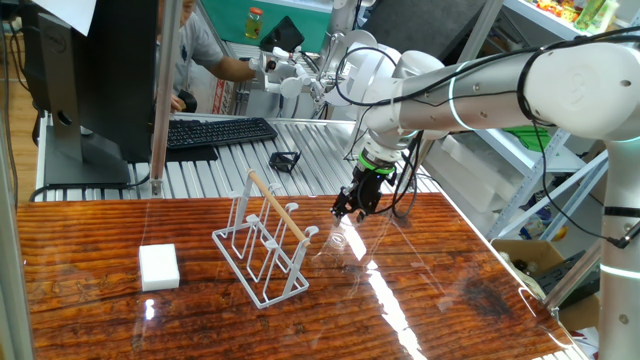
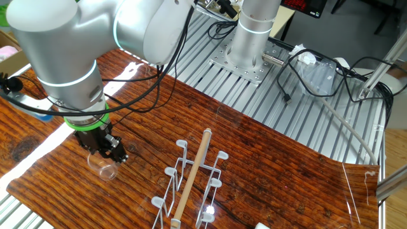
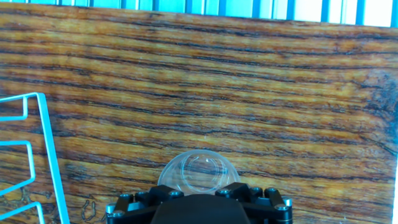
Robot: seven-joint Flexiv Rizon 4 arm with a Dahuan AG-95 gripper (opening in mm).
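Observation:
A clear glass cup (image 3: pixel 200 167) shows in the wrist view, right beyond my gripper. The two black fingertips (image 3: pixel 231 187) stand apart, overlapping the cup's near side; whether they press on it cannot be told. In exterior view 2 the transparent cup (image 2: pixel 103 166) is just under and beside the gripper (image 2: pixel 116 152), at or close to the table. From exterior view 1 the gripper (image 1: pixel 348 207) is low over the table, with the cup (image 1: pixel 338 240) faint below it. A white rack with a wooden handle (image 1: pixel 279 208) stands to its left.
A white block (image 1: pixel 158 267) lies left of the rack on the glossy wooden table (image 1: pixel 90 320). Rack prongs (image 2: pixel 181 145) stick up near the gripper's side. Behind the table are a keyboard (image 1: pixel 222 132) and a monitor. Right of the gripper, the tabletop is clear.

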